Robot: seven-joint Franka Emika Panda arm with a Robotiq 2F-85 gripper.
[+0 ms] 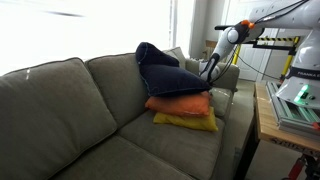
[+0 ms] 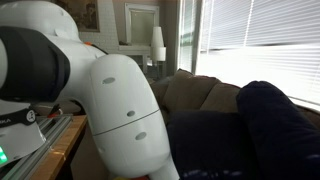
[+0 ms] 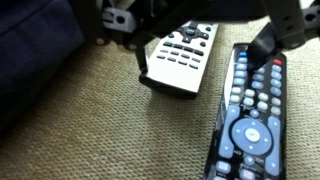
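Note:
In the wrist view my gripper stands open over beige woven fabric. Between its fingers, lower down, is a silver remote (image 3: pixel 178 68) with a dark end, its upper part hidden by the gripper. To the right lies a black remote (image 3: pixel 247 125) with blue and grey buttons and a round pad; the right finger overlaps its upper part in this view. Whether either finger touches a remote cannot be told. Exterior view 1 shows the arm (image 1: pixel 238 35) reaching down at the sofa's far end, behind the cushions, with the remotes out of sight.
Dark blue pillows (image 1: pixel 165 75) are piled on the grey-beige sofa (image 1: pixel 60 110), above an orange cushion (image 1: pixel 180 104) and a yellow one (image 1: pixel 187 121). Dark blue fabric (image 3: pixel 38 45) lies left of the gripper. A wooden table (image 1: pixel 278 130) stands at the right.

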